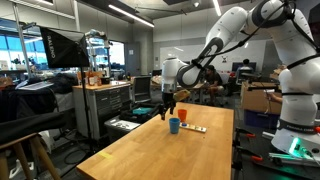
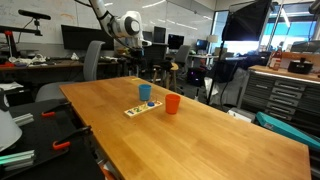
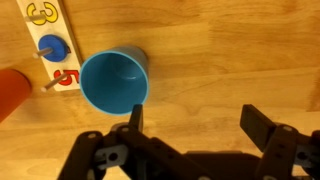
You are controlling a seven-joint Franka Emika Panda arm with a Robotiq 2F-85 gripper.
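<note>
A blue cup (image 1: 174,126) stands upright on the wooden table, its empty inside (image 3: 115,82) facing the camera in the wrist view. Close to it are an orange-red cup (image 2: 172,103) and a pale number board (image 2: 143,108) with a blue piece (image 3: 55,47) on a peg. My gripper is open above the table, with only bare wood showing between its fingers. In the wrist view the blue cup lies up and left of the fingers, apart from them. The orange-red cup (image 3: 10,92) is cut off by the left edge there.
Bare tabletop (image 1: 150,155) stretches across the front and left of exterior view 1. A black light stand (image 1: 85,95) rises beyond the table's left side. Equipment and drawers (image 2: 275,90) stand behind the table.
</note>
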